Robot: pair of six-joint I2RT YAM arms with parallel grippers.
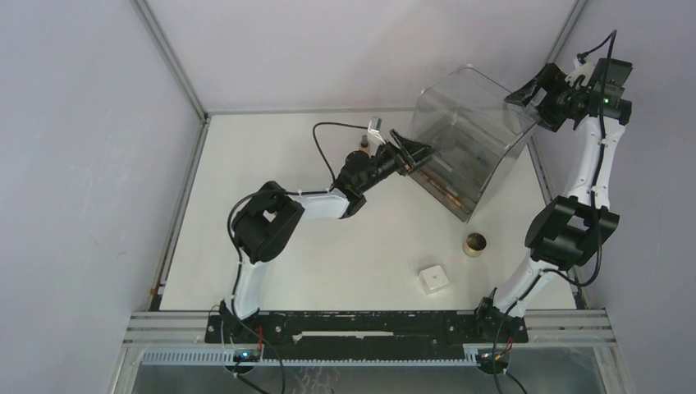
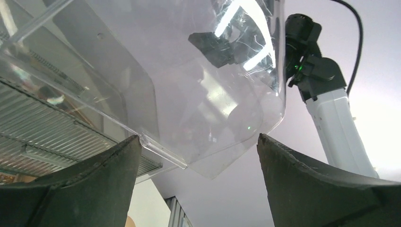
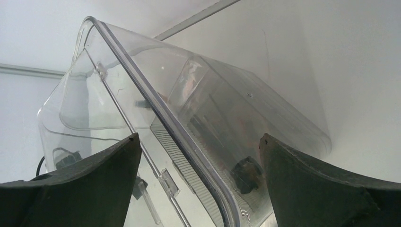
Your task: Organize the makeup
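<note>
A clear acrylic makeup organizer (image 1: 468, 139) stands at the back right with a curved lid. My left gripper (image 1: 414, 156) is open at its front left side; in the left wrist view the clear lid edge (image 2: 161, 151) lies just beyond the parted fingers. My right gripper (image 1: 533, 103) is open at the upper right of the lid; in the right wrist view the lid's rim (image 3: 165, 118) runs between and beyond its fingers. Some dark and orange items show through the organizer's clear walls.
A gold cup (image 1: 474, 244) and a white square item (image 1: 433, 278) sit at the front right. A small bottle (image 1: 364, 141) stands behind my left wrist. The left and middle of the table are mostly clear; walls border the sides and back.
</note>
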